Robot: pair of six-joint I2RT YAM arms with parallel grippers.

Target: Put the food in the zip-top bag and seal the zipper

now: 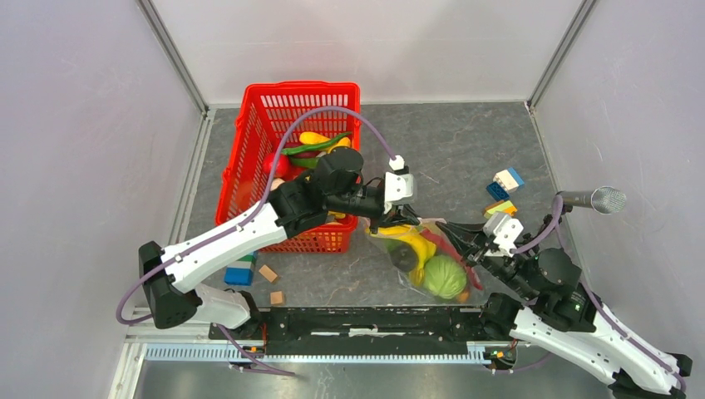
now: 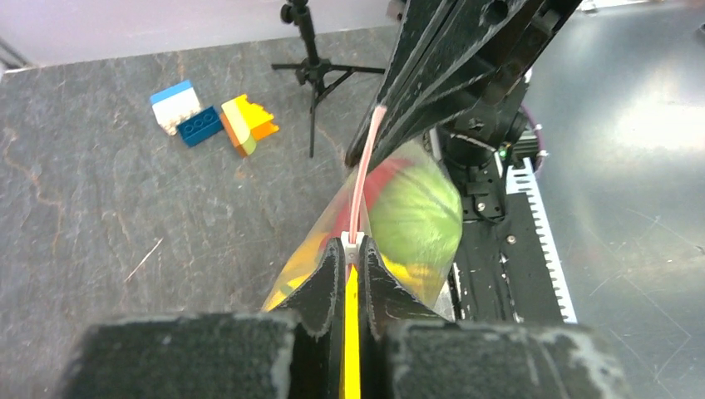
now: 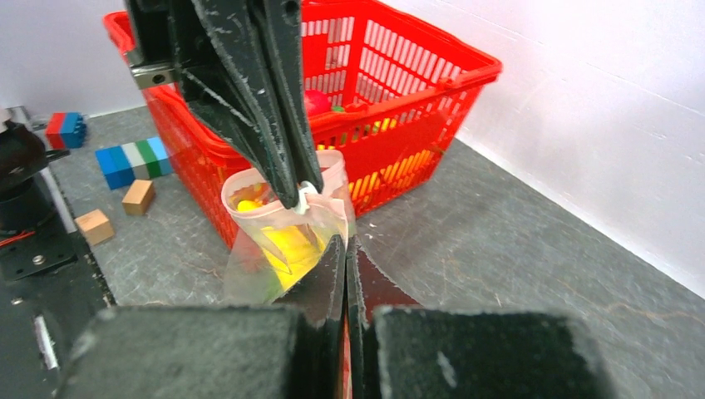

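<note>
The clear zip top bag (image 1: 426, 288) hangs between my arms, holding a green cabbage (image 1: 445, 276), yellow bananas (image 1: 425, 251), a dark round food (image 1: 403, 256) and something red. My left gripper is shut on the white zipper slider (image 2: 352, 239) on the bag's pinkish rim. That rim runs taut from the slider to my right gripper, whose shut fingers pinch the bag's corner. Left of the slider in the right wrist view, the bag's mouth (image 3: 251, 196) gapes. Both fingertip pairs are close together in the top view.
A red basket (image 1: 349, 239) with more food stands behind my left arm. Wooden blocks (image 1: 277, 297) and blue bricks (image 1: 239, 275) lie at front left. More bricks (image 1: 507, 179) and a microphone (image 1: 608, 199) are on the right. Back right floor is clear.
</note>
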